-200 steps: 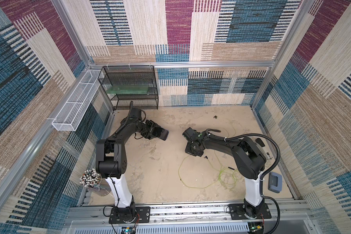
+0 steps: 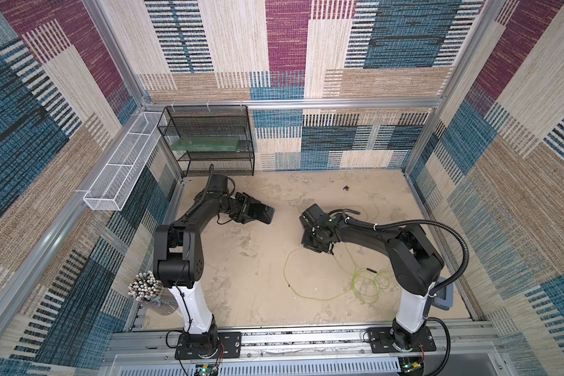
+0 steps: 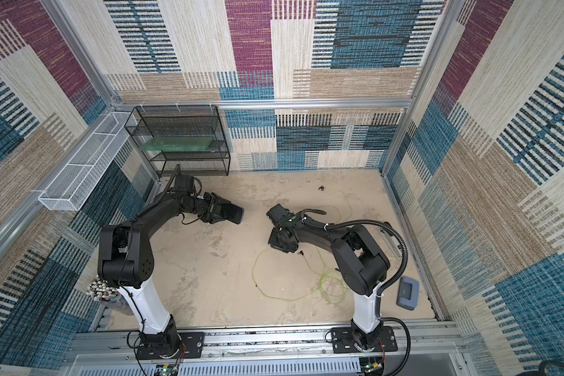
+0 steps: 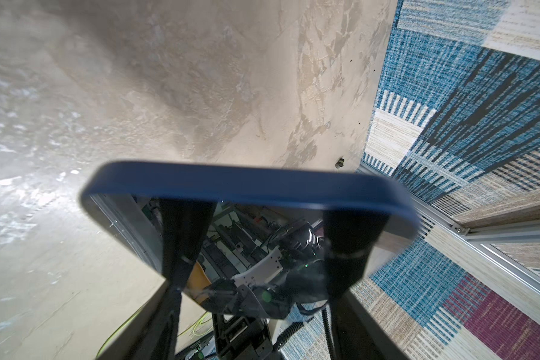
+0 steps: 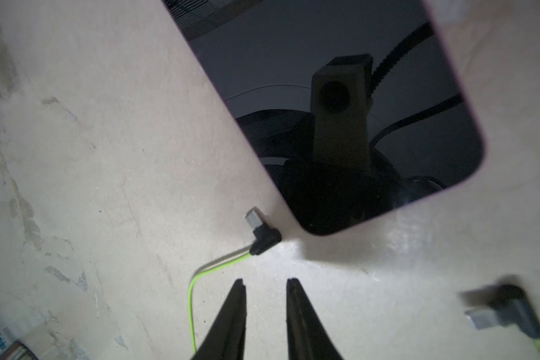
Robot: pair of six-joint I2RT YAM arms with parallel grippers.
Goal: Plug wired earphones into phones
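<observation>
My left gripper is shut on a dark phone (image 4: 240, 181) with a blue edge, held above the table. In the right wrist view, my right gripper is open, with nothing between its fingers. Ahead of them lies a black angled plug (image 5: 264, 235) with a silver tip and green cable. A second such plug (image 5: 510, 309) is at lower right. A glossy phone (image 5: 354, 180) fills the upper part; it is not the one my left gripper holds. The green earphone cable (image 2: 319, 299) loops over the table.
A black mesh rack (image 2: 210, 164) stands at the back left, a white wire basket (image 2: 103, 203) on the left wall. A grey-blue box (image 3: 408, 293) sits at the right. A small black object (image 2: 346, 188) lies far back. The table's middle left is clear.
The right gripper has shifted slightly over the last second. The left gripper, with its phone, has barely moved.
</observation>
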